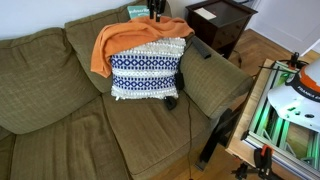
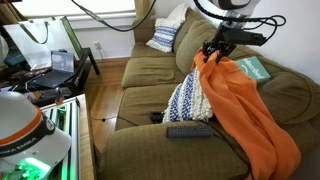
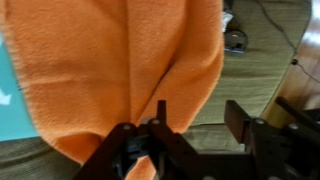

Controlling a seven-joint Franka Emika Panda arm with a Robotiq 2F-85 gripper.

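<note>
An orange cloth is draped over the top of a blue-and-white patterned pillow on the sofa. In exterior view 2, the cloth hangs down over the sofa's arm side. My gripper is just above the cloth's upper edge, partly covering a teal book behind it. In the wrist view the fingers of my gripper stand apart, with cloth ahead of and below them. Whether they touch the cloth cannot be told.
A dark remote lies on the sofa arm, near the cloth. A brown sofa has seat cushions with a small black object and its cord on them. Beyond its arm stands a dark wooden side table. A second patterned pillow sits at the sofa's far end.
</note>
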